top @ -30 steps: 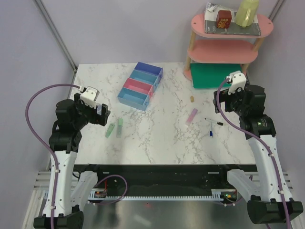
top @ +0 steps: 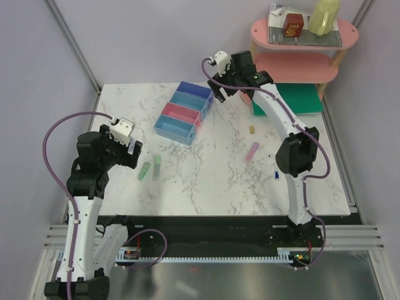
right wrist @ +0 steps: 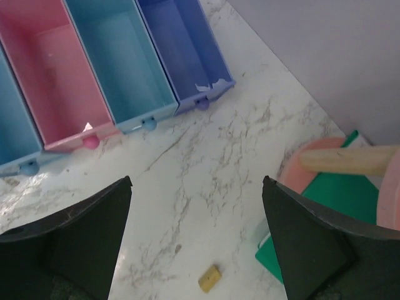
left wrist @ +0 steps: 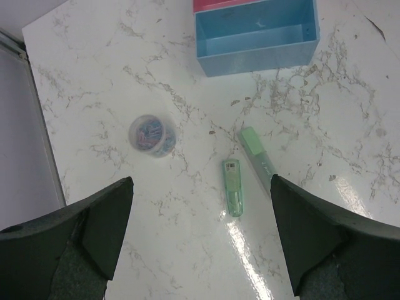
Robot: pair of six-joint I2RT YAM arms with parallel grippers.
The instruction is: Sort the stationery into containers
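A row of open bins, dark blue (top: 195, 89), light blue, pink (right wrist: 65, 75) and light blue (left wrist: 257, 57), lies at the back of the table. Two green-ended sticks, one (left wrist: 233, 187) shorter and one (left wrist: 255, 150) partly clear, lie below my left gripper, which is open and empty. Right of the bins, my right gripper hangs open over bare marble. Nearby is a small tan block (right wrist: 210, 278). A pink stick (top: 251, 152) and a blue-tipped pen (top: 277, 175) rest farther right; my right arm partly covers that area.
A clear round cup (left wrist: 150, 134) with small coloured pieces stands left of the green sticks. A pink shelf (top: 294, 62) rises at the back right, with a green board (top: 300, 100) under it. The table's centre is free.
My right gripper has swung far left and back, from above the right side of the table to beside the dark blue bin. The left arm has barely shifted. The bins and sticks lie as before.
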